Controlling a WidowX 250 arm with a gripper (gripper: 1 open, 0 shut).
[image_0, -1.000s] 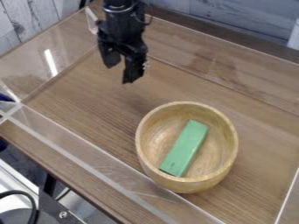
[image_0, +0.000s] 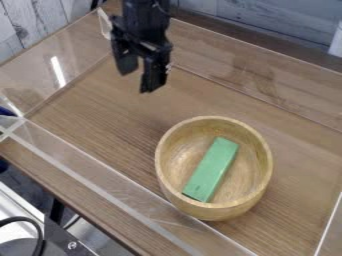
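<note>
My gripper (image_0: 139, 62) is at the upper left of the camera view, over bare wooden surface, its dark fingers pointing down and apart, open. No object shows clearly between them; their details are blurred. A round tan bowl (image_0: 175, 150) at the lower right holds a green oblong block (image_0: 211, 169), lying diagonally inside it.
The wooden surface (image_0: 94, 120) is clear at the left, centre and right. A transparent edge strip runs along the lower left, with a dark cable near the bottom left corner. A small pale object sits behind the arm at the top.
The arm and gripper have shifted and turned slightly at the upper left. The bowl and green block have not moved.
</note>
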